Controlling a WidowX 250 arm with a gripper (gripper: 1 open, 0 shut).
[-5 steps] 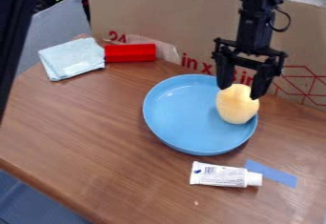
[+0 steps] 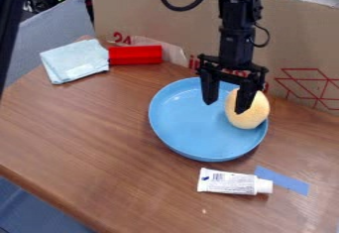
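A black gripper (image 2: pixel 225 98) hangs over a blue plate (image 2: pixel 187 127), its two fingers parted, the right one against or just in front of a pale yellow rounded object (image 2: pixel 249 114) on the plate's right side. Whether anything is held between the fingers is not clear; the gap looks empty over the plate.
A white and blue tube (image 2: pixel 232 182) lies near the front beside blue tape (image 2: pixel 282 179). A red block (image 2: pixel 135 55) and folded pale cloth (image 2: pixel 74 61) sit at the back left. Cardboard stands behind; the wooden table's left is otherwise clear.
The gripper has come down and left, its fingers now low over the plate beside the yellow object, which stays on the plate.
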